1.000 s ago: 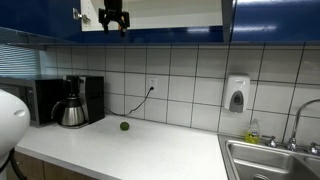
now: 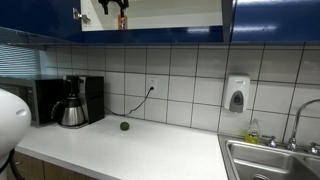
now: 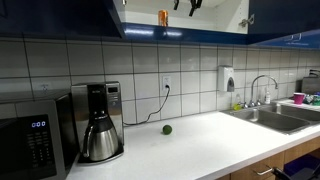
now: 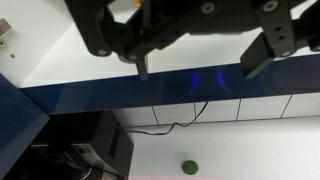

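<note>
High in exterior view 1, my gripper [image 2: 102, 8] is at the open upper cabinet [image 2: 165, 15], partly cut off by the frame's top. A small orange item [image 2: 122, 20] stands on the cabinet's bottom beside it. Exterior view 2 shows the same orange item [image 3: 163, 18] close to the dark gripper parts. Two dark fingers [image 4: 142, 67] stand wide apart in the wrist view, with nothing between them. Some orange [image 4: 137, 3] shows at that view's top edge, mostly hidden behind the gripper. On the white counter lies a small round green object [image 2: 125, 126].
Blue cabinet edges [image 2: 180, 36] border the opening. Below are a coffee maker [image 3: 100, 125], a microwave [image 3: 35, 140] and a cord on the tiled wall. A soap dispenser [image 2: 236, 93] hangs near the sink [image 2: 262, 160]. The counter's middle is clear except for the green object.
My gripper has moved up and slightly left in exterior view 1, from the cabinet's lower edge to the frame's top. The orange item now shows more clearly; the counter is unchanged.
</note>
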